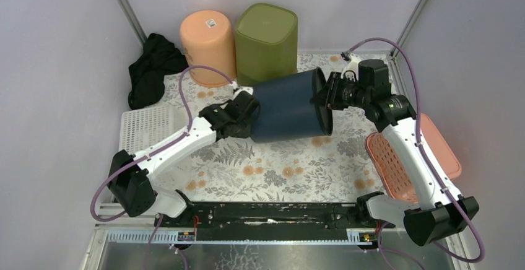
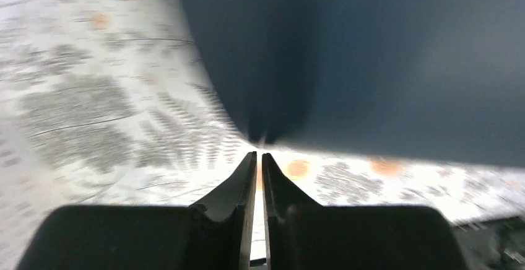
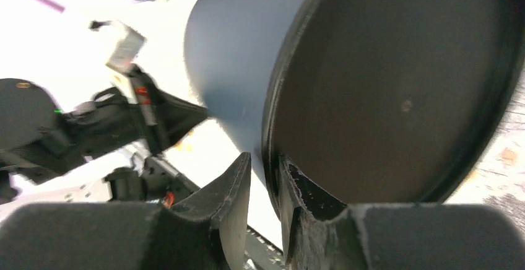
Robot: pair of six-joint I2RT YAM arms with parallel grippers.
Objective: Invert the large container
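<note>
The large dark blue container (image 1: 286,108) lies on its side in the top view, tilted a little, its mouth facing right. My right gripper is shut on the container's rim (image 3: 270,115), with the wall between its fingers. At the closed end, my left gripper is slightly open, and floor shows through the narrow gap. Its fingertips point at the container's lower edge (image 2: 260,135); whether they touch it I cannot tell. In the right wrist view the container's dark inside (image 3: 402,90) looks empty.
An orange bin (image 1: 207,44) and a green bin (image 1: 266,42) stand upside down close behind the container. A black cloth (image 1: 155,69) and a white basket (image 1: 145,130) are at left, an orange basket (image 1: 393,165) at right. The patterned mat (image 1: 278,180) is clear in front.
</note>
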